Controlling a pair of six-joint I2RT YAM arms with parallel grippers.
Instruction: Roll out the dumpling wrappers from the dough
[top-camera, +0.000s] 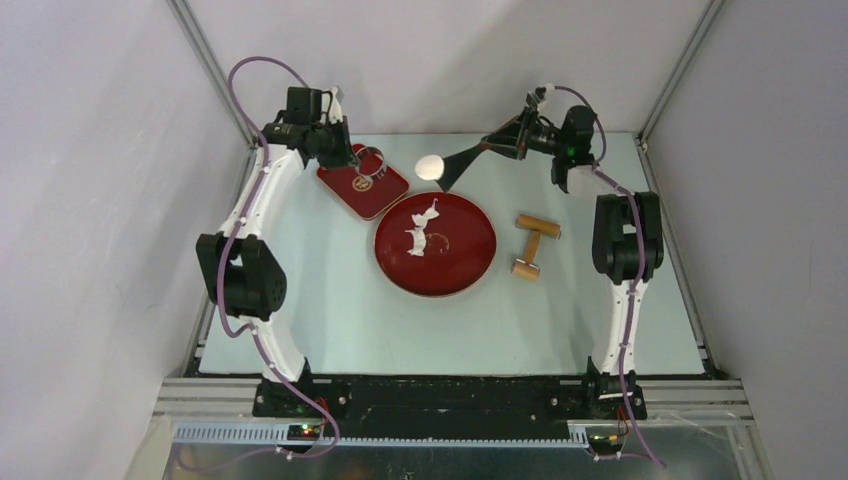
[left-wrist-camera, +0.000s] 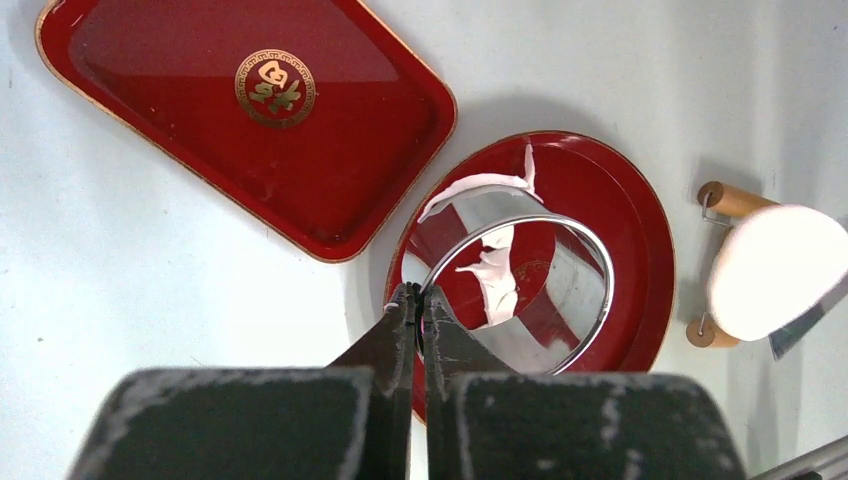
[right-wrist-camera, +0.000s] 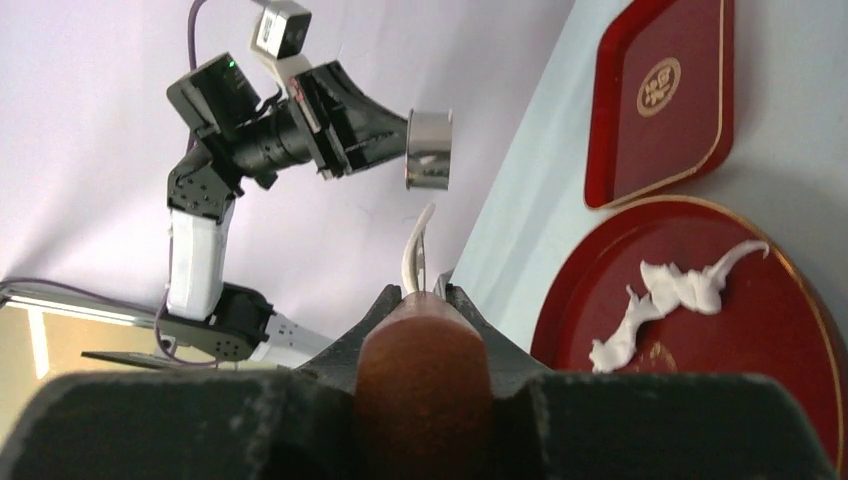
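My left gripper is shut on the rim of a steel ring cutter, raised over the rectangular tray at back left. My right gripper is shut on the brown handle of a scraper, whose blade carries a round white wrapper just above and behind the round red plate. Irregular white dough scraps lie on the plate.
A wooden double-ended roller lies right of the plate. The front and far left of the table are clear.
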